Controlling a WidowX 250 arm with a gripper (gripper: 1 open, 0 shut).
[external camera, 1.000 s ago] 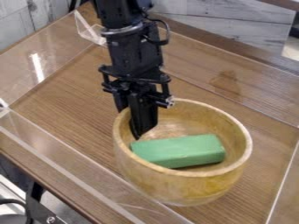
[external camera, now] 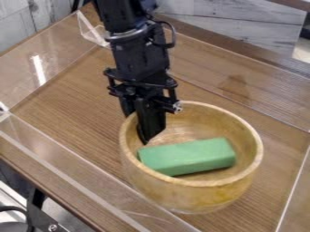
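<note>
A cream bowl point(external camera: 206, 195) stands at the lower right of the table, a green block point(external camera: 187, 157) lying inside it. My black gripper point(external camera: 148, 131) hangs down from the top centre, its tips at the bowl's back left rim. It looks shut on that rim, though the fingertips are partly hidden.
The wooden table point(external camera: 67, 109) is clear to the left and behind the bowl. A clear strip runs along its near left edge, with cables below at the lower left. A pale board point(external camera: 242, 27) stands at the back.
The gripper and the bowl have shifted very slightly to the right over the last second; otherwise the scene is the same.
</note>
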